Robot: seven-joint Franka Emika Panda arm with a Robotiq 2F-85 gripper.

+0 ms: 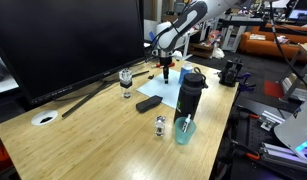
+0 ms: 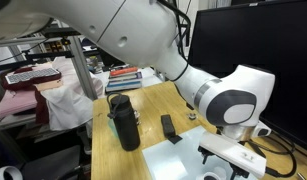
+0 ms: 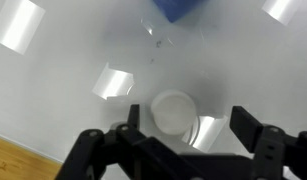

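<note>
A small round white piece, perhaps a lid or cup with a thin loop beside it, lies on a pale glossy sheet in the wrist view. My gripper is open above it, one dark finger on either side and nothing held. Exterior view 1 has the gripper low at the far end of the table, over the white sheet. From exterior view 2 the gripper is seen close over the sheet; the arm's body partly covers this spot.
A blue object lies near the gripper. A black cylinder, dark box, green cup and silver-white items stand on the wooden table. A large black screen lines one side. The table's near left is clear.
</note>
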